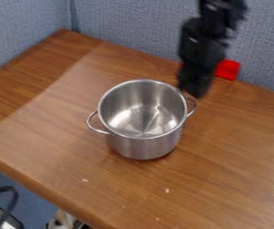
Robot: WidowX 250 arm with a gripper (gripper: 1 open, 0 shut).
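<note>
A steel pot (141, 136) with two loop handles stands upright on the wooden table (62, 161), empty as far as shows. The dark robot gripper (194, 88) is blurred, hanging just beyond the pot's back right side; it appears shut, with nothing visible between its fingers. Behind the arm a red block (226, 70) lies at the back of the table, partly hidden.
Grey padded walls (122, 27) bound the table at the back and left. The left and right parts of the tabletop are clear. Cables and a white item lie below the front left edge.
</note>
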